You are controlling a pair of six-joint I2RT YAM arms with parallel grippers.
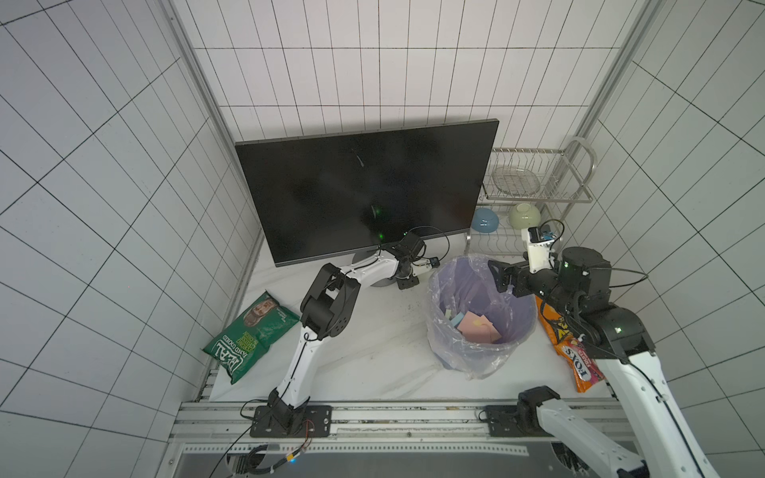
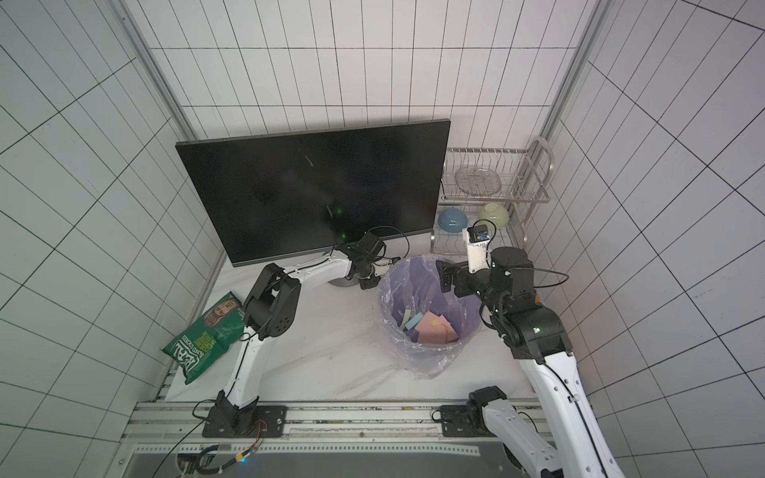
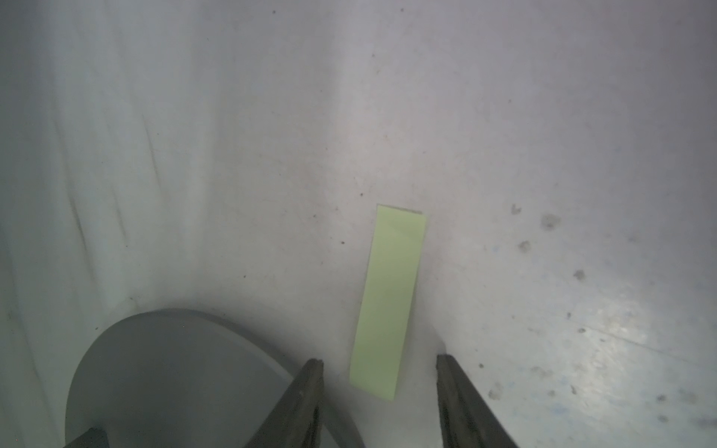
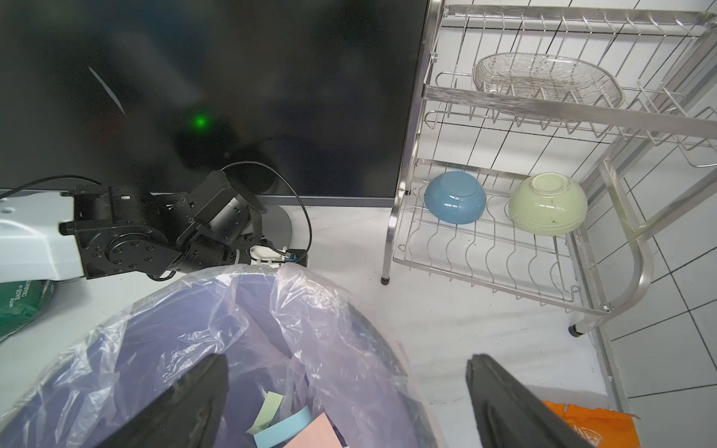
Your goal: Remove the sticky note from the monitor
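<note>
A narrow pale green sticky note [image 3: 388,298] lies flat on the white table, beside the grey round monitor base [image 3: 171,373]. Over its near end, my left gripper points down, fingers apart, a finger on either side and the note's end between them. From above, that left gripper [image 1: 408,271] is low in front of the black monitor [image 1: 366,191], hiding the note. No note shows on the monitor's screen. My right gripper is open and empty above the bin [image 4: 291,280]; several paper notes [image 1: 478,328] lie inside the bin.
Right of the monitor stands a metal dish rack [image 1: 538,199] with a blue bowl [image 1: 484,220] and a green bowl [image 1: 524,216]. A green snack bag [image 1: 251,334] lies at left, orange bags [image 1: 577,358] at right. The front middle of the table is clear.
</note>
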